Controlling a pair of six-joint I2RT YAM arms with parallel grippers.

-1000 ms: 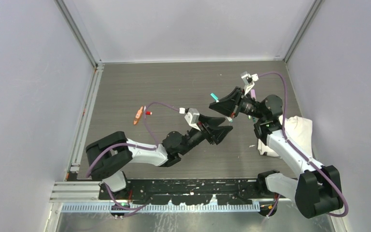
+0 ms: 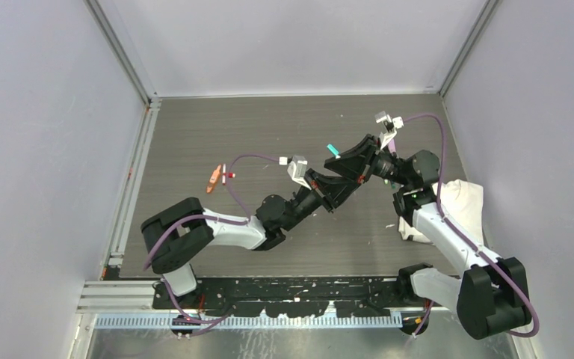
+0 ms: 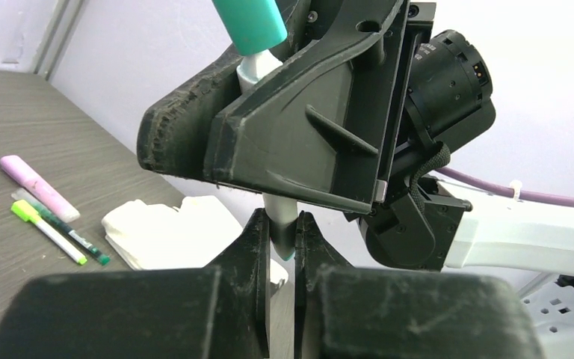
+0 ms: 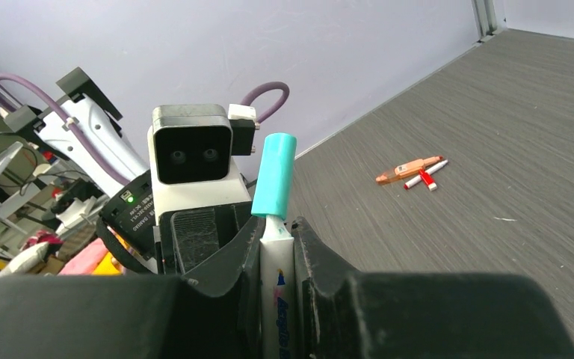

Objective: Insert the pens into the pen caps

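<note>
A white pen with a teal cap (image 4: 275, 176) at its upper end is gripped in my right gripper, its fingers shut around the barrel. Below the cap a short white neck of the pen shows. In the left wrist view the pen's lower end (image 3: 282, 217) sticks out under the right gripper, with a teal tip. My left gripper is shut on that lower end, a finger on either side. From above, both grippers meet over the middle of the table, and the teal cap (image 2: 333, 150) pokes out beyond the right one.
An orange pen (image 4: 407, 170), a white pen (image 4: 435, 167) and a red cap (image 4: 427, 179) lie at the table's left. A pink pen (image 3: 39, 187), a dark green pen (image 3: 78, 235) and a lime pen (image 3: 58, 238) lie near a white cloth (image 3: 168, 232) at right.
My left gripper has moved up and slightly right, covering the pen's lower end that showed before, and its fingers have come together. The right arm has hardly moved.
</note>
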